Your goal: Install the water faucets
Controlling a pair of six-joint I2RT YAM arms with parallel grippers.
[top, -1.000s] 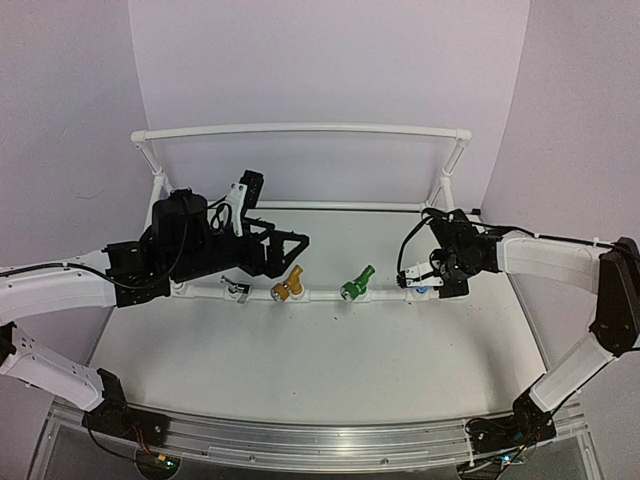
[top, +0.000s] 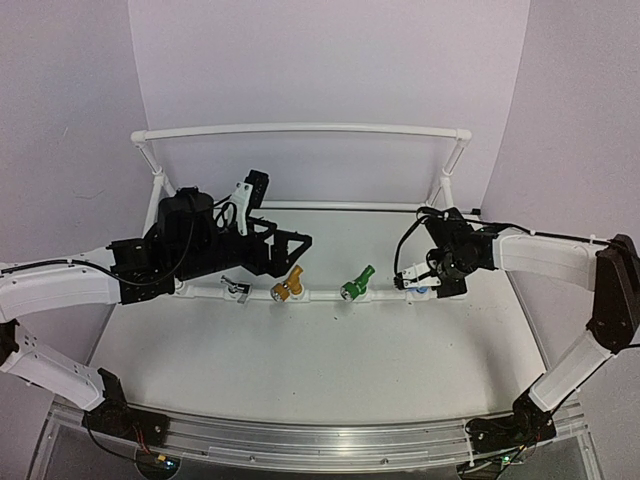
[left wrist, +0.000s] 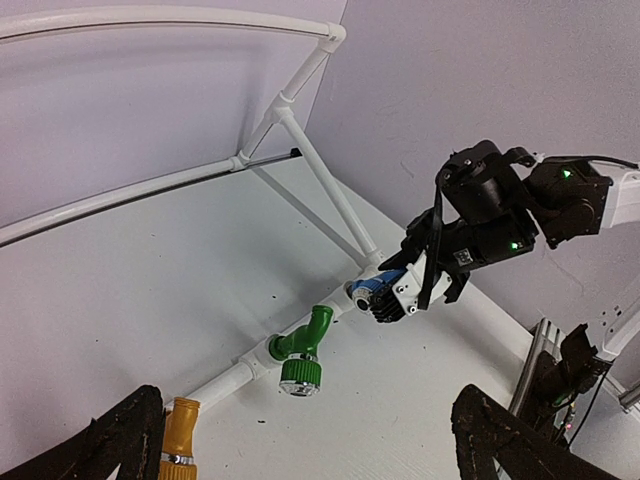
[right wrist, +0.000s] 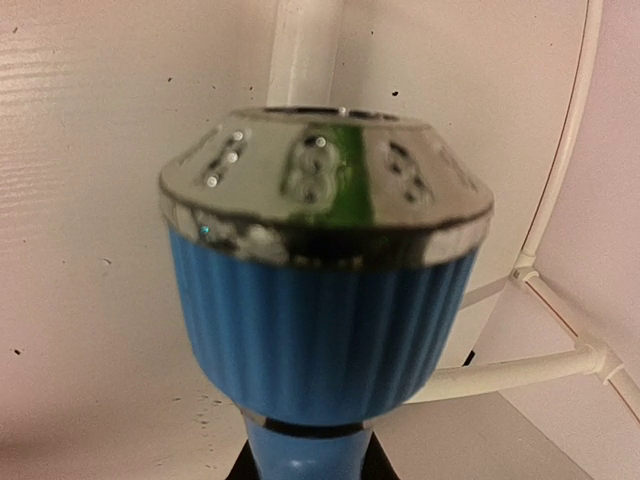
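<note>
A blue faucet (right wrist: 320,330) with a chrome end fills the middle of the right wrist view. My right gripper is shut on its narrow neck, a black finger on either side. From the left wrist view, the blue faucet (left wrist: 368,286) is at the right end of the white pipe; the arm hides its joint. A green faucet (left wrist: 300,350) and an orange faucet (left wrist: 180,440) sit on the same pipe, and a chrome tap (top: 236,289) at its left. My left gripper stands open, its fingers wide apart, above the orange one.
The white pipe frame rises behind, with an upper bar (top: 300,129) and a lower rear bar (top: 340,206). Bare white board (top: 320,370) lies free in front of the faucets, down to the metal rail (top: 320,440). Walls close off both sides.
My right gripper shifted a little left at the pipe's end. The left arm has barely moved.
</note>
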